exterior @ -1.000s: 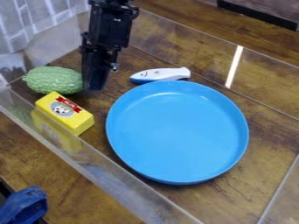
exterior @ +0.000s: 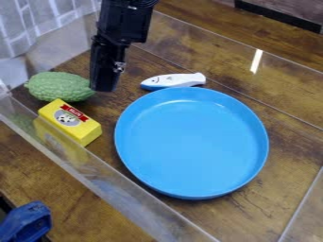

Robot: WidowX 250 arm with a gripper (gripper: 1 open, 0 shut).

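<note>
The black gripper (exterior: 106,74) points down just above and to the right of a green bumpy vegetable (exterior: 56,87), at the upper left; its fingertips are dark and nothing shows between them. A yellow box (exterior: 68,125) with a red label lies below the vegetable. A large blue plate (exterior: 191,144) fills the middle right. Behind the plate lies a white-and-blue fish-shaped item (exterior: 173,81).
A clear plastic wall runs along the left and front of the wooden surface (exterior: 278,113). A blue object (exterior: 23,223) lies outside it at the bottom left. Wood is bare to the right of the plate.
The gripper has shifted slightly from where it was beside the green vegetable. The objects on the surface look unmoved.
</note>
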